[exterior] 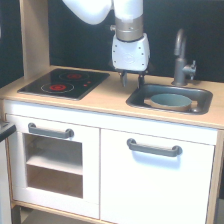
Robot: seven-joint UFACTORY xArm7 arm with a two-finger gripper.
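Note:
My gripper (132, 79) hangs above the countertop (105, 98), just left of the sink (204, 100). Its two dark fingers point down and stand apart, with nothing visible between them. In the sink, to the right of the gripper, lies a blue-green round dish or pan (172, 101) with a light-coloured rim. The gripper is clear of it.
A black stovetop (62, 83) with two red-ringed burners is on the left, bare. Behind the sink rises a dark faucet (181, 60). Below are a windowed oven door (52, 131) and a white cabinet door (150, 180) with dark handles.

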